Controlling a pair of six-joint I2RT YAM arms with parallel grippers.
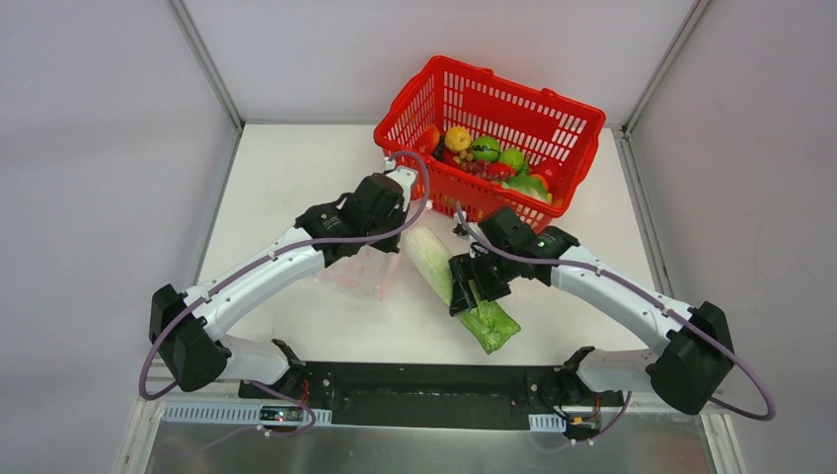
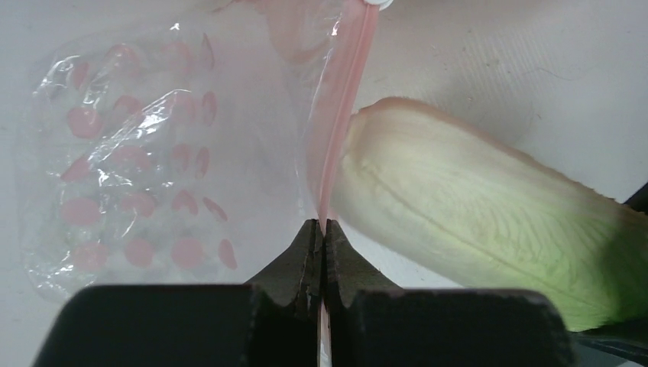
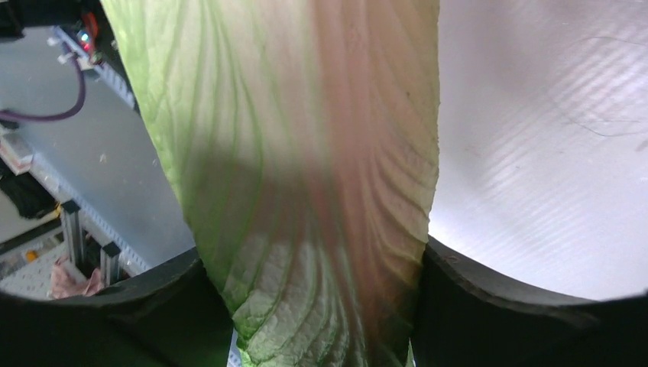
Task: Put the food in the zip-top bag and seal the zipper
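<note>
A clear zip top bag (image 2: 137, 153) with pink dots lies on the table, its pink zip edge running up to my left gripper, whose fingers are shut on that edge. A long napa cabbage (image 1: 429, 259), pale at one end and leafy green at the other, slants across the table's front middle, its pale end beside the bag's mouth. My right gripper is around the cabbage's middle, with the leaves filling the space between its fingers.
A red basket (image 1: 405, 114) of toy fruit and vegetables stands at the back right, close behind both grippers. The table (image 1: 276, 178) is clear at the back left.
</note>
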